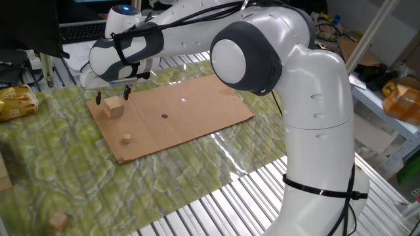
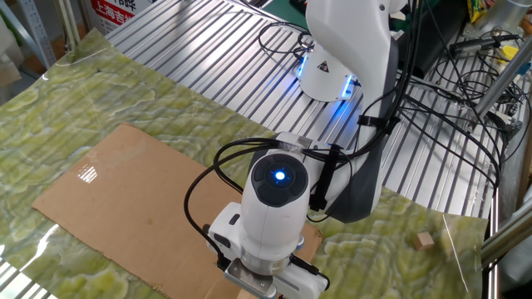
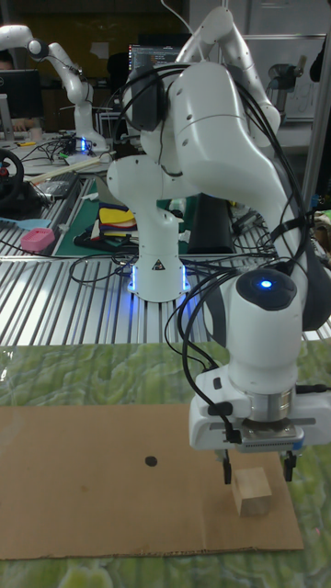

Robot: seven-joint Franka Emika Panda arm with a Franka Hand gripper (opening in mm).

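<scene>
A pale wooden block rests on the brown cardboard sheet, close to its far left corner in exterior view 1. My gripper stands open over it, one finger to either side. In exterior view 3 the fingers of the gripper are wide apart, and the wooden block shows below and between them, apparently not gripped. A much smaller wooden cube lies on the cardboard nearer to the viewer. In exterior view 2 the wrist hides the fingertips and the larger block.
Another small cube lies on the green marbled mat, off the cardboard. A yellow packet and the edge of a wooden piece are at the left. The cardboard's middle is clear but for a flat black spot.
</scene>
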